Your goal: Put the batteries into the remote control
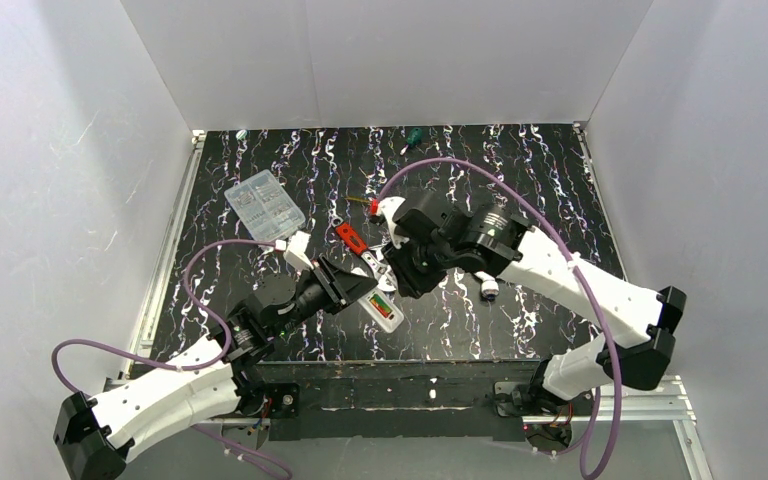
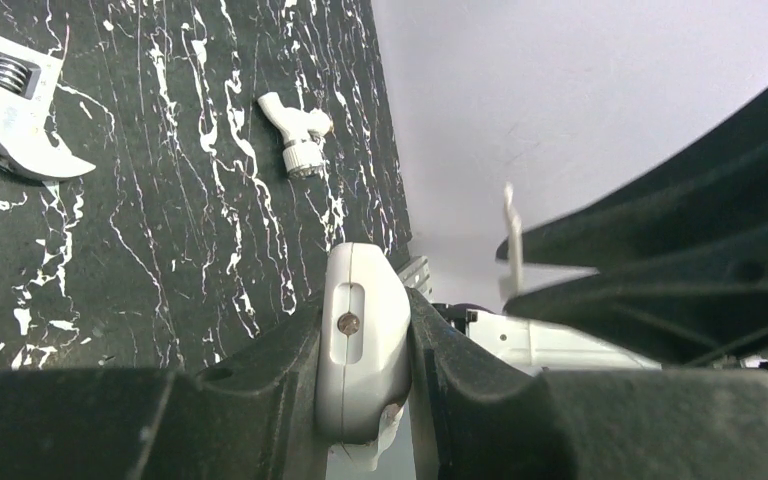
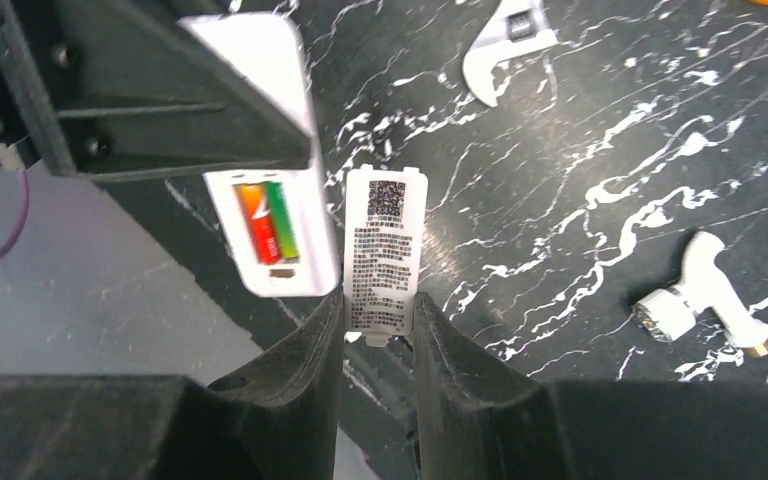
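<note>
A white remote control (image 1: 387, 319) is held by my left gripper (image 1: 361, 289), which is shut on its upper end. In the right wrist view the remote (image 3: 313, 262) shows its open compartment, with a red-orange battery (image 3: 262, 228) and a green battery (image 3: 280, 219) lying side by side in it. The remote's end (image 2: 365, 330) shows between the left fingers in the left wrist view. My right gripper is shut on the white battery cover (image 3: 386, 245), its printed face towards the camera. The cover is apart from the remote, to its right in that view.
An adjustable wrench (image 1: 355, 240) lies behind the grippers. A clear parts box (image 1: 264, 207) sits at the back left. A white pipe fitting (image 3: 695, 291) lies to the right, and a green screwdriver (image 1: 413, 138) at the far edge.
</note>
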